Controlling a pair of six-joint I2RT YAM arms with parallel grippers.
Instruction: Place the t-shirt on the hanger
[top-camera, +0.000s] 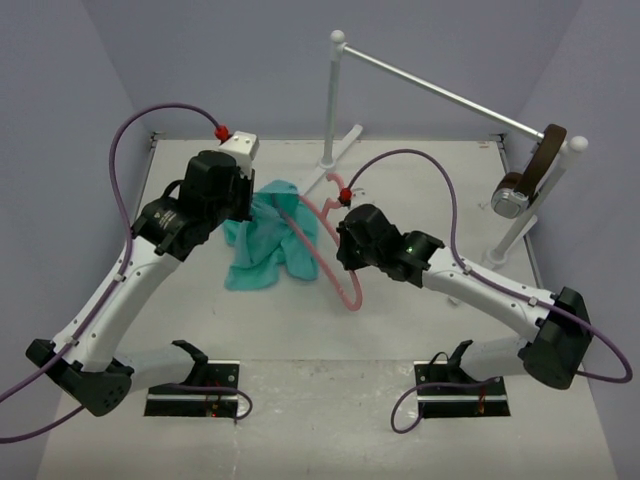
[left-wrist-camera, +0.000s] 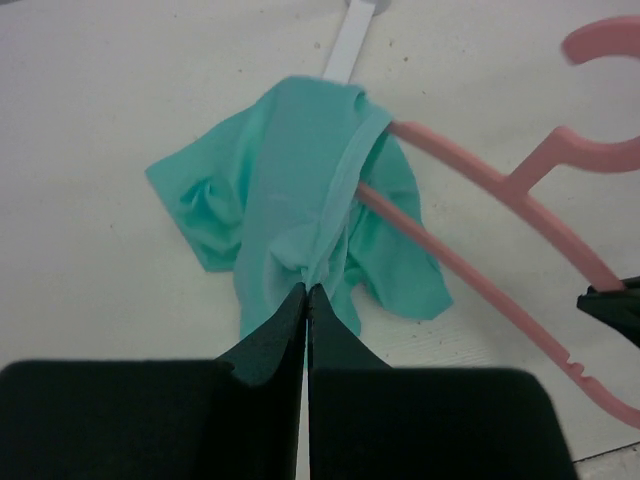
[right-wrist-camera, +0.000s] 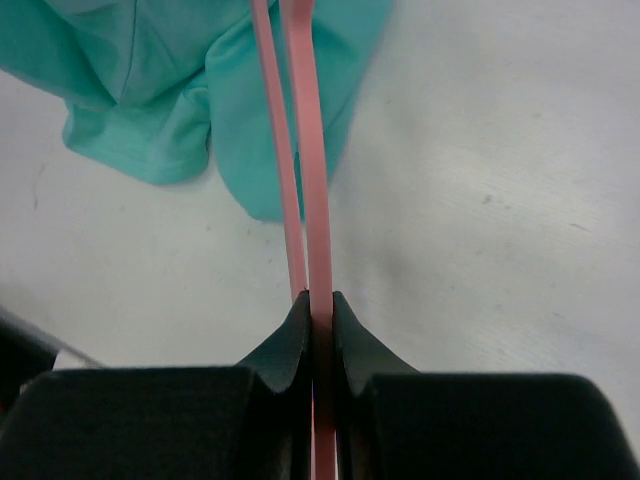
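The turquoise t-shirt (top-camera: 262, 252) is bunched below my left gripper (top-camera: 244, 214), partly on the table. My left wrist view shows the left fingers closed together at a raised edge of the shirt (left-wrist-camera: 300, 170), so that gripper is shut on it. My right gripper is shut on one bar of the pink hanger (right-wrist-camera: 308, 140). The hanger's hook (left-wrist-camera: 600, 40) points towards the back in the top view. Its far end goes in under the shirt's fabric in the left wrist view; that tip is hidden.
A white rack (top-camera: 440, 88) spans the back right, its post foot (top-camera: 345, 150) close behind the shirt. A dark roll-like object (top-camera: 530, 172) hangs at the rack's right end. Bare table (top-camera: 300, 335) lies in front of the hanger.
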